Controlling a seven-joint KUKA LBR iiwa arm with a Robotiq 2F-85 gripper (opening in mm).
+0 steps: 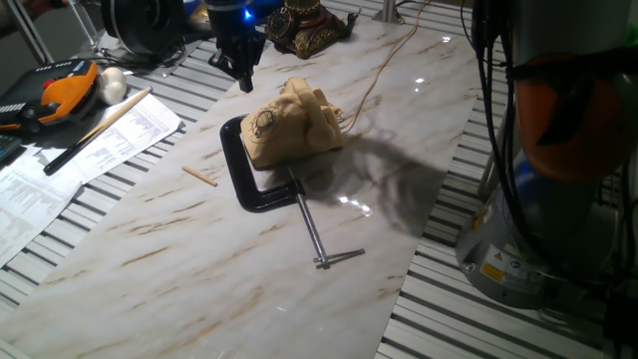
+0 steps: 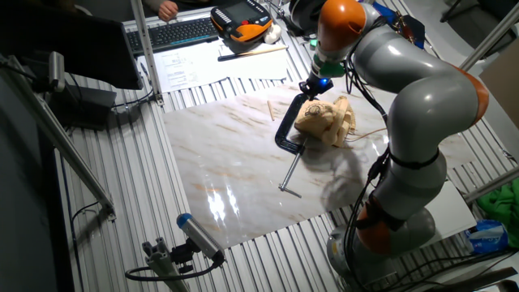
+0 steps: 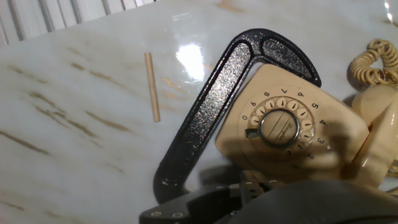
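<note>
A cream rotary telephone point(image 1: 291, 125) stands on the marble-patterned board, its dial facing up in the wrist view. Around its dial-side edge lies a black C-clamp point(image 1: 235, 165), whose steel screw and cross handle point(image 1: 324, 254) extend over the board. A short thin wooden stick point(image 3: 152, 87) rests apart from both. Just above the telephone's dial end hangs my gripper point(image 1: 246, 87), pointing down. Its fingertips look shut, with nothing visible between them. In the wrist view the dark gripper body point(image 3: 311, 202) hides the near side of the telephone and part of the clamp.
An ornate dark base point(image 1: 304, 28) stands behind the telephone. Papers point(image 2: 190, 66), a black-and-orange device point(image 2: 242, 22) and a keyboard point(image 2: 174, 39) lie beyond the board. A cord point(image 1: 391, 62) trails from the telephone. The board's near part is clear.
</note>
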